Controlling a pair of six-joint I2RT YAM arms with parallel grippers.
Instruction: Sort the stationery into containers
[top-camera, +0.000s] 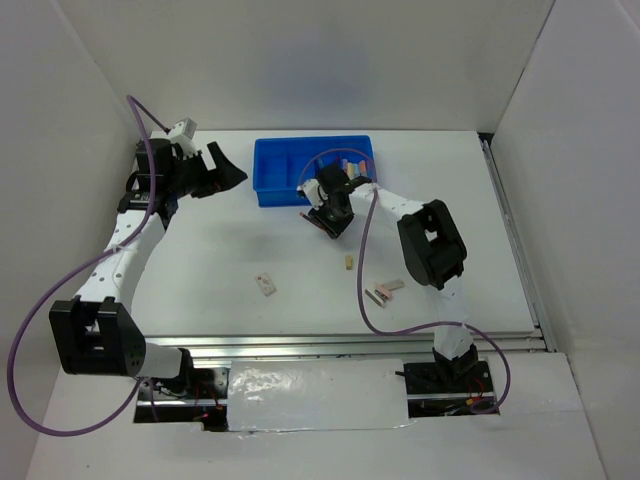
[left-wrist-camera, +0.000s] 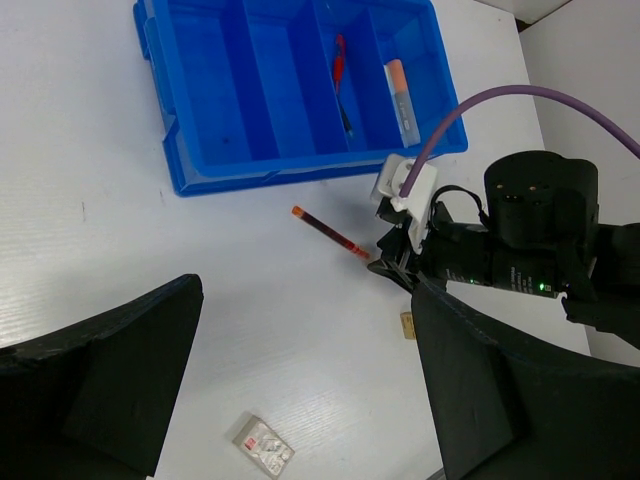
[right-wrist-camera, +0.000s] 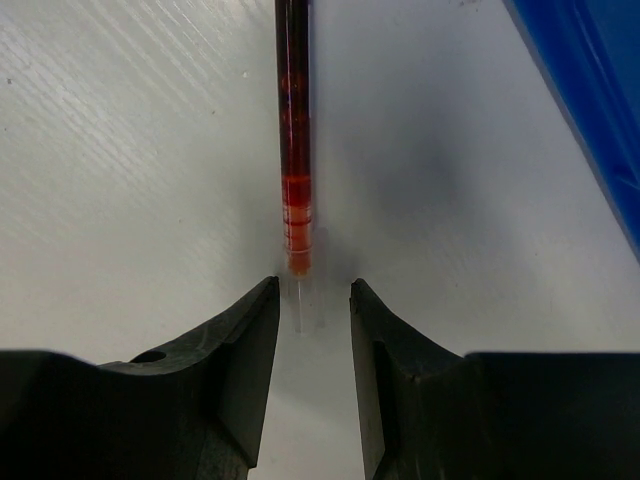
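A dark red pen (left-wrist-camera: 325, 227) with a clear end lies on the white table below the blue compartment container (left-wrist-camera: 245, 171). In the right wrist view the pen (right-wrist-camera: 295, 150) points away from my right gripper, whose part-open fingers stand either side of the clear end, low over the table. My left gripper (top-camera: 222, 166) is open and empty, raised left of the container. The container holds a red tool (left-wrist-camera: 339, 65) and orange-capped sticks (left-wrist-camera: 403, 100) in separate compartments.
A small pale packet (top-camera: 265, 284) lies front left, a yellow block (top-camera: 349, 262) centre right, and several small items (top-camera: 385, 292) front right. The table between the left arm and the packet is clear.
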